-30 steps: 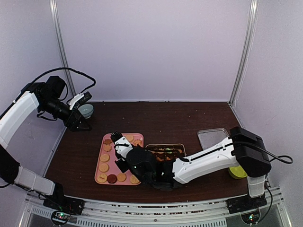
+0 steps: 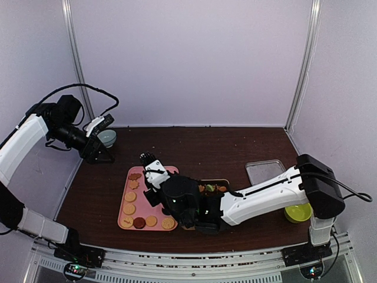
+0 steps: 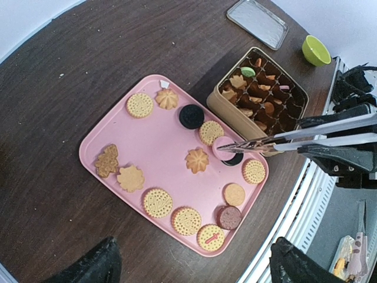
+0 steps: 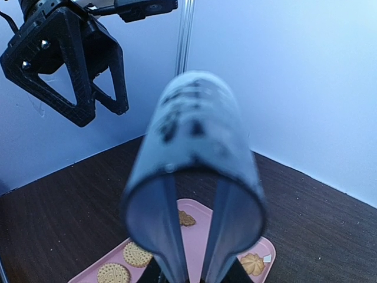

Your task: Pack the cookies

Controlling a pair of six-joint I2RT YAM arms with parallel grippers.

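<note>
A pink tray (image 3: 177, 159) of assorted cookies sits on the dark table, beside a divided box (image 3: 227, 109) with cookies in several compartments. My right gripper reaches over the tray's right side, shut on metal tongs whose tips are at a pink round cookie that lies over or beside a dark cookie. My left gripper (image 2: 100, 154) hangs open above the table's left side, away from the tray.
A metal tray (image 2: 265, 171) and a green bowl (image 2: 297, 212) stand on the right. A pale bowl (image 2: 107, 137) is at the back left. The middle back of the table is clear.
My right arm has shifted slightly right since about a second ago. My left arm has not moved.
</note>
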